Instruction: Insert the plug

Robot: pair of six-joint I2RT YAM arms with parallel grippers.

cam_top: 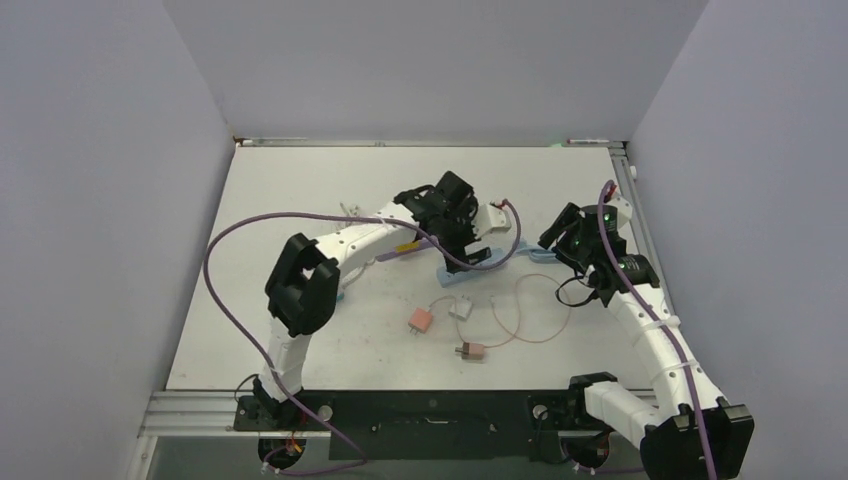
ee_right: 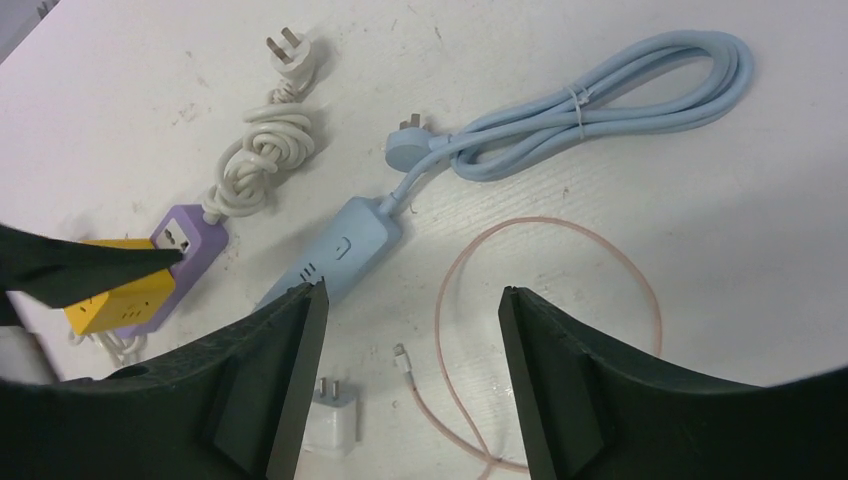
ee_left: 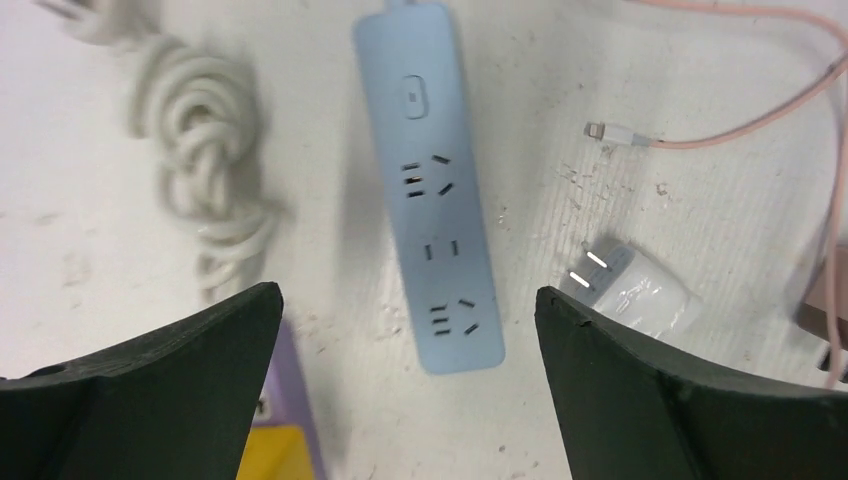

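Observation:
A light-blue power strip [ee_left: 435, 290] [ee_right: 350, 245] lies on the table below my left gripper [cam_top: 467, 257], which is open and empty. Its blue plug [ee_right: 407, 148] rests beside a coiled blue cable [ee_right: 680, 118]. A purple strip [ee_right: 200, 260] with a yellow block [ee_right: 120, 300] on it lies to the left, next to a white coiled cord with a plug [ee_right: 296, 58]. My right gripper [cam_top: 560, 240] hangs over the right side, its fingers apart with nothing between them.
A white charger cube [ee_left: 635, 290] [ee_right: 330, 420], a pink charger [cam_top: 420, 320], a darker charger [cam_top: 472, 351] and a thin pink cable [ee_right: 650, 290] lie toward the front. The table's back [cam_top: 350, 170] is clear.

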